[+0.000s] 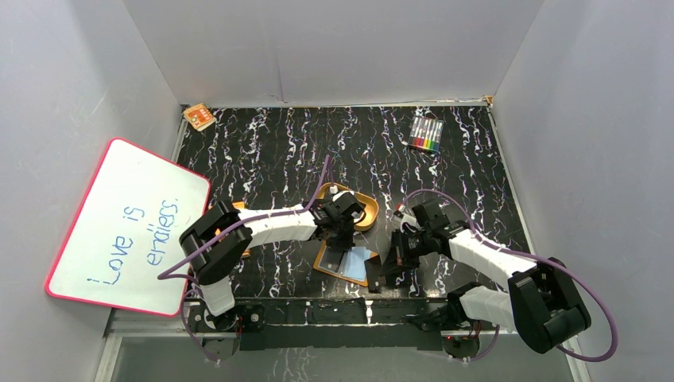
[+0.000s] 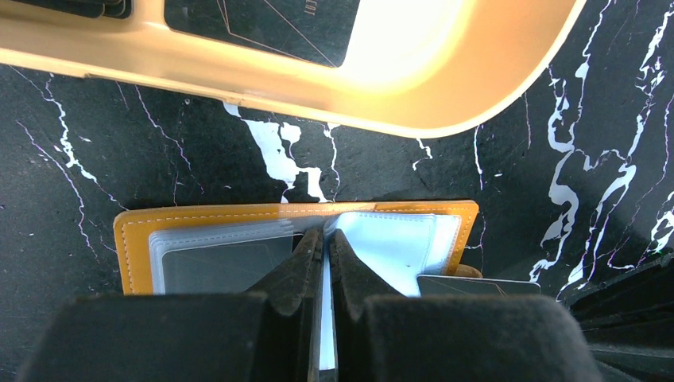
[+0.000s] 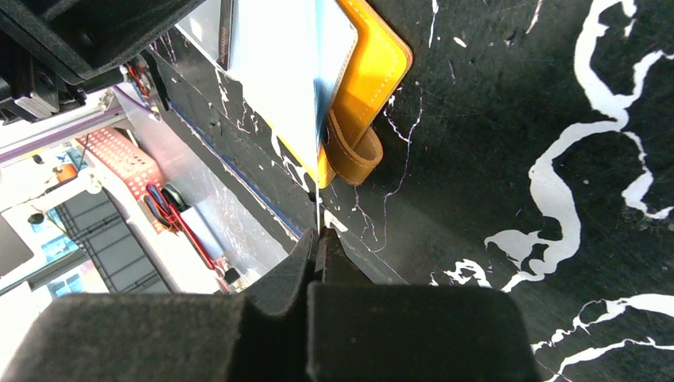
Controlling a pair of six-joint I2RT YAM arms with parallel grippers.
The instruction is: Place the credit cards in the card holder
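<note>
An orange card holder (image 2: 135, 247) with light blue sleeves lies open on the table, a dark card (image 2: 222, 267) in its left pocket. My left gripper is shut at the edge of a blue sleeve (image 2: 381, 247) near the middle of the holder. A dark card (image 2: 477, 285) reaches over the sleeve from the right. My right gripper is shut at the holder's right side; a thin pale edge runs up from its fingertips, too thin to tell whether card or sleeve. An orange tray (image 2: 421, 103) behind holds dark cards (image 2: 262, 24).
A marker set (image 1: 426, 134) stands at the back right, orange items (image 1: 199, 117) at the back left, and a whiteboard (image 1: 127, 231) leans at the left. The back of the table is mostly clear.
</note>
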